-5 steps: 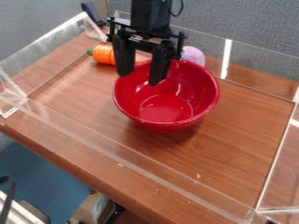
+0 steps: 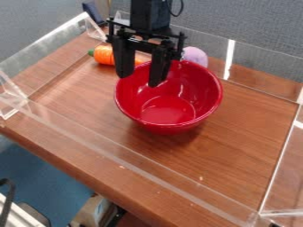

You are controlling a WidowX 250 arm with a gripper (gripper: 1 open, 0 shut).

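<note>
My black gripper (image 2: 141, 69) hangs over the red bowl (image 2: 173, 111), its two fingers apart with nothing visible between them. Behind the bowl and partly hidden by the gripper lie an orange carrot-like object (image 2: 103, 54) with a green top and a light purple round object (image 2: 194, 55).
The wooden table (image 2: 89, 133) is bordered by clear plastic walls at the sides and back. Bare table surrounds the bowl to the left, front and right. A blue floor with some items shows at the lower left.
</note>
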